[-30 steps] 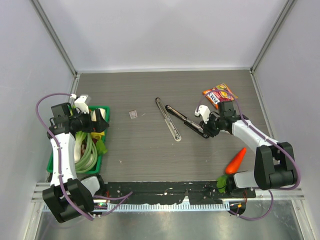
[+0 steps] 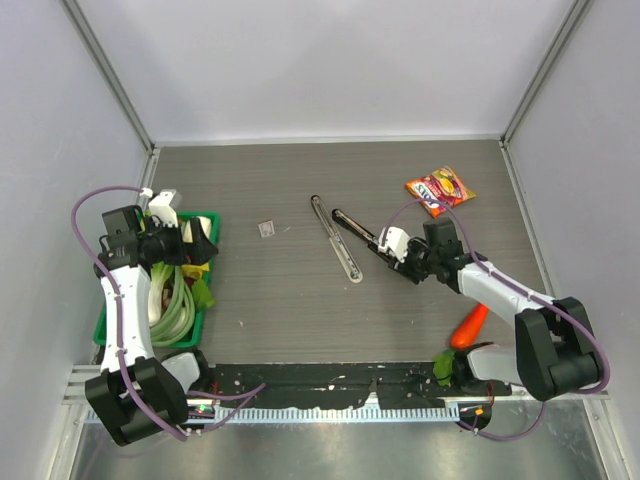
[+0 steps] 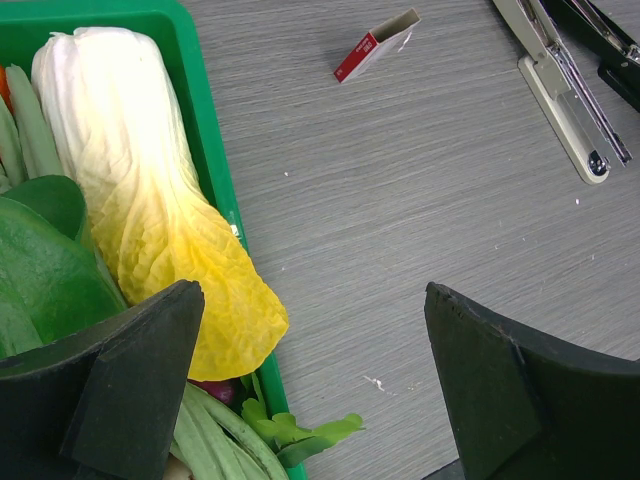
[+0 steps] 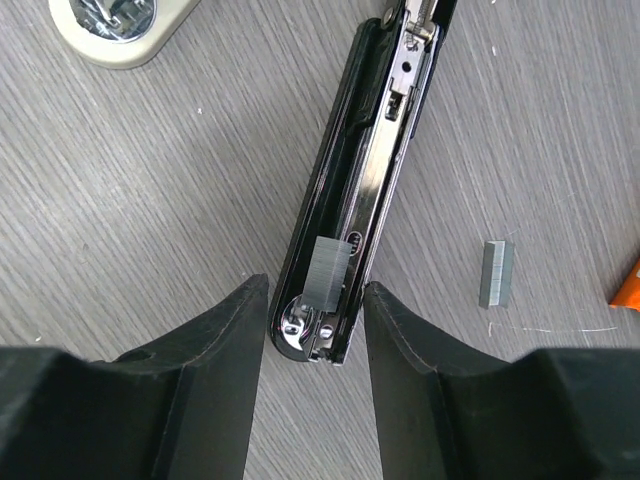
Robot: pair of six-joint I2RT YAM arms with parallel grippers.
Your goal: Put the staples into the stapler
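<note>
The black stapler (image 4: 345,190) lies opened out on the table, its near end between the fingertips of my right gripper. A short silver staple strip (image 4: 327,274) rests slightly askew over the channel near that end. Those fingers stand open, with the strip in the gap and not visibly gripped. To the right, a second staple strip (image 4: 496,274) lies on bare table. In the top view the right gripper hides the black stapler's (image 2: 352,226) lower end. My left gripper is open and empty above the edge of the vegetable basket.
A white stapler (image 2: 336,240) lies opened left of the black one. Farther left is a small staple box (image 3: 375,46). The green basket (image 3: 208,140) of vegetables fills the left side. A snack bag (image 2: 441,190) and a carrot (image 2: 470,325) lie right. The front middle is clear.
In the top view my right gripper has moved left and slightly toward the front, over the black stapler's lower end. The left arm and both staplers appear unmoved.
</note>
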